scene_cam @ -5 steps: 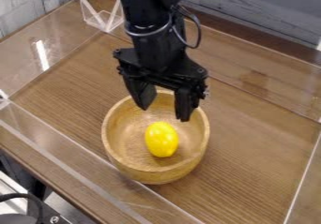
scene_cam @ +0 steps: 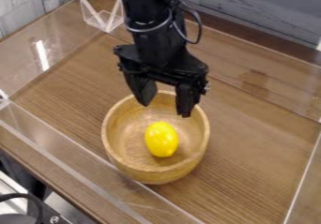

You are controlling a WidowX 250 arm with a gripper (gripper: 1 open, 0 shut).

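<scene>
A round wooden bowl point(scene_cam: 128, 152) stands on the wooden table with a yellow oval object point(scene_cam: 162, 139) lying in it. My black gripper point(scene_cam: 164, 101) hangs above the back part of the bowl, behind and above the yellow object, its two fingers spread apart and open, with nothing seen between them.
The table point(scene_cam: 250, 143) is clear to the right of the bowl and to the left. A clear plastic piece point(scene_cam: 100, 12) stands at the back left. A white wall runs along the back, and a cable shows at the bottom left.
My gripper has risen slightly, away from the yellow object. The bowl and the yellow object look unmoved.
</scene>
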